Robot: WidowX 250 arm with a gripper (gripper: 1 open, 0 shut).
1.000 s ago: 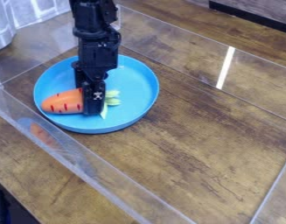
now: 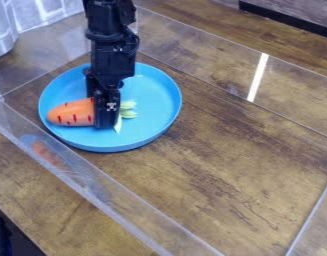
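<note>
An orange toy carrot [image 2: 71, 114] with dark stripes and pale green leaves lies in a blue round plate [image 2: 158, 110]. My black gripper [image 2: 108, 106] reaches down from above onto the carrot near its leafy end and is shut on it. The fingertips are partly hard to make out against the carrot and dark shading.
Clear plastic panels run along the left and lower left edges around the plate. A white object stands at the top left. The wooden surface [image 2: 233, 170] to the right is bare, apart from a white strip [image 2: 257, 77].
</note>
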